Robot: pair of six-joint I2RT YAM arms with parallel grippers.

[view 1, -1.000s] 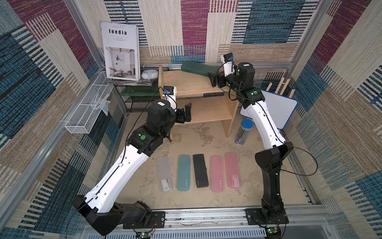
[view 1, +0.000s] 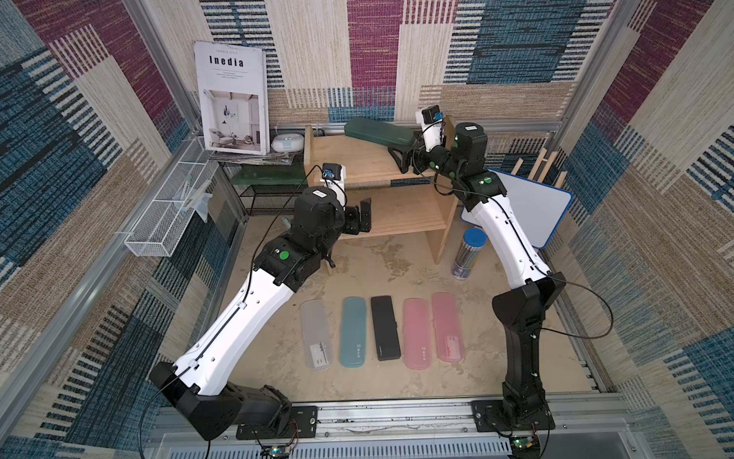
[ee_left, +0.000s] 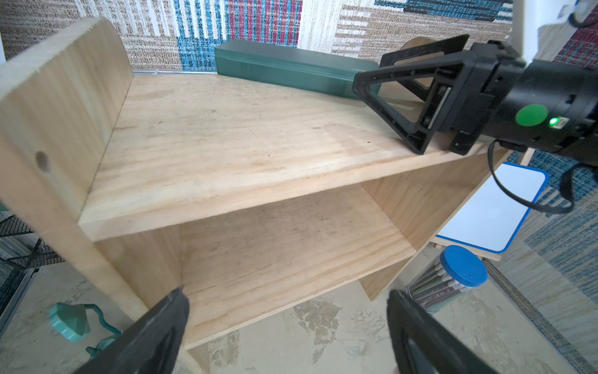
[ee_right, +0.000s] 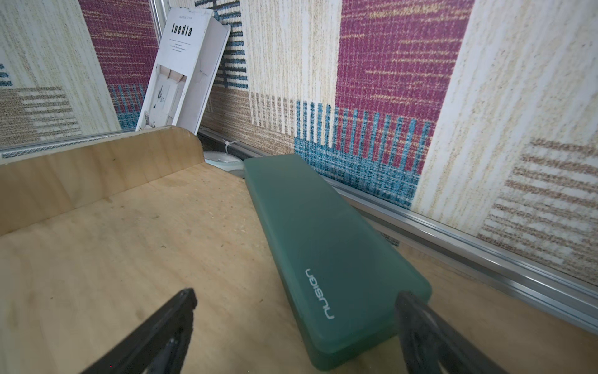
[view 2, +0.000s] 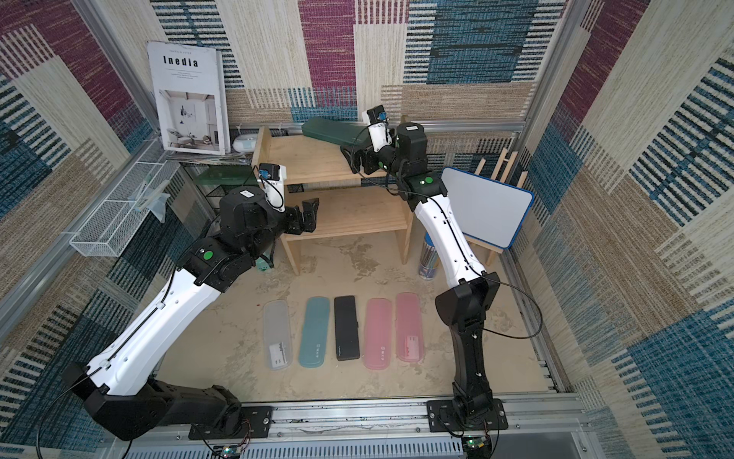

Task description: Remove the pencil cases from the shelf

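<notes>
A dark green pencil case (ee_right: 330,237) lies flat along the back of the upper shelf (ee_left: 236,134). My right gripper (view 1: 406,155) is open at the case's right end; in the right wrist view one finger (ee_right: 423,324) overlaps its near right corner and the other stands over bare wood. Whether they touch the case cannot be told. My left gripper (view 1: 359,218) stands open and empty before the shelf's left part. The lower board (ee_left: 280,261) looks bare. On the floor in front lie a grey case (view 1: 314,329), a teal case (view 1: 353,329), a black case (view 1: 385,327) and two pink cases (view 1: 416,329).
A blue-lidded jar (view 1: 468,252) and a whiteboard (view 1: 527,206) stand right of the shelf. A white book (view 1: 231,99), a wire basket (view 1: 172,206) and a teal object (ee_left: 71,321) are to the left. Floor between shelf and cases is clear.
My right gripper has moved slightly left and the green case has shifted a little left on the upper shelf. My left gripper has drifted slightly right.
</notes>
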